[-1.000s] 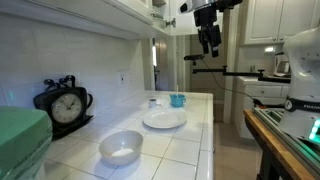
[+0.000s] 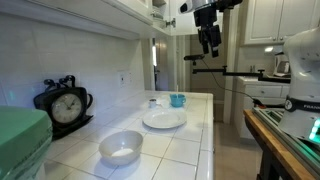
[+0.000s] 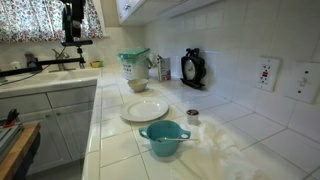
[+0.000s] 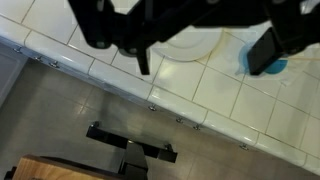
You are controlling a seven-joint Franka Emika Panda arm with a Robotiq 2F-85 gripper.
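Note:
My gripper [image 2: 210,50] hangs high above the counter's front edge, well clear of everything on it. In the wrist view its dark fingers [image 4: 265,52] stand wide apart, and nothing shows between them. Below lie a white plate [image 2: 164,118] and a teal cup-like container [image 3: 165,138] with a handle. A pale bowl [image 2: 121,147] sits nearer the first exterior camera. In the second exterior view, a small metal-looking cup [image 3: 193,117] stands beyond the teal container.
A black clock [image 2: 65,106] leans near the wall. A green-lidded container [image 3: 133,65] stands at one end, and crumpled whitish cloth [image 3: 217,157] lies at the other. Cabinets [image 2: 95,12] overhang the counter. Bare tiles surround the plate.

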